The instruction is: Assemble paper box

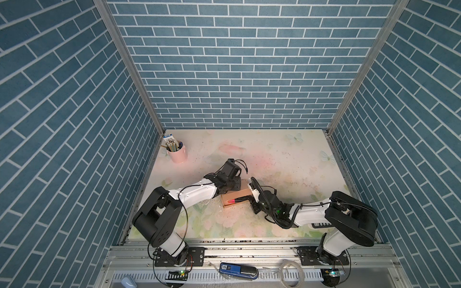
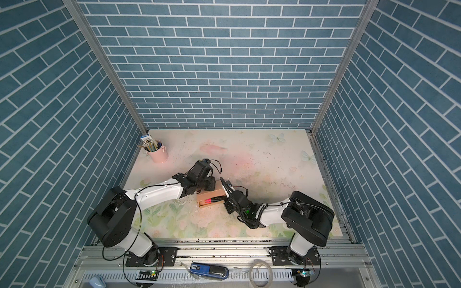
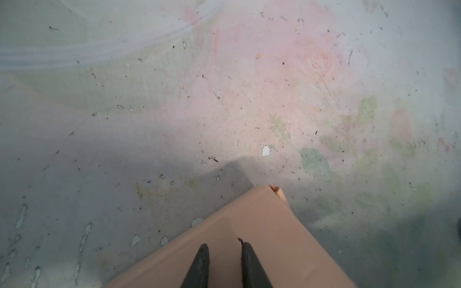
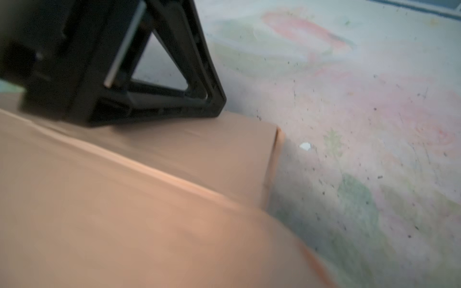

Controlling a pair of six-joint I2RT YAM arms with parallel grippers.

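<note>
A brown cardboard box lies at a slant on the front middle of the table, between the two arms. Inside its open front part shows a red and black object. From the left wrist view, my left gripper points down over the box's flat brown panel, its two dark fingertips apart. The black frame of the left gripper meets that panel in the right wrist view, while a large blurred flap fills the foreground. My right gripper is at the box's right end; its fingertips are hidden.
A pink cup with pens and brushes stands at the back left. The back right of the table is clear. A blue device and a coil of clear tubing lie beyond the front rail.
</note>
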